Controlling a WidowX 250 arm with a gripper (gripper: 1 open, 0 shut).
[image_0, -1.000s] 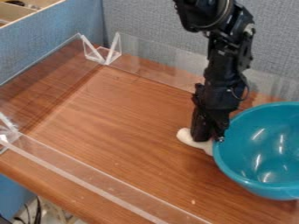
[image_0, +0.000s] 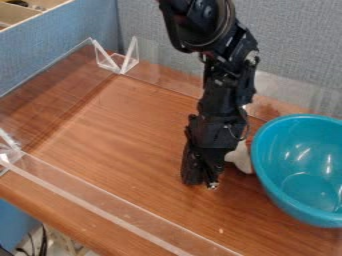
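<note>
The black robot arm hangs down from the top centre to my gripper (image_0: 203, 168), which is low over the wooden table (image_0: 107, 150), left of a blue bowl (image_0: 301, 170). A white object (image_0: 239, 156) shows behind the gripper, next to the bowl's rim, mostly hidden by the gripper and bowl. I cannot tell how far the fingers are apart or whether anything is between them.
Clear plastic edging runs along the table's back and front, with white corner brackets (image_0: 118, 62) at the back left. The table's left and middle are bare. A light wooden box stands at top left.
My gripper has moved left and lower toward the front, away from the bowl. The white object is now more hidden and appears a little further right.
</note>
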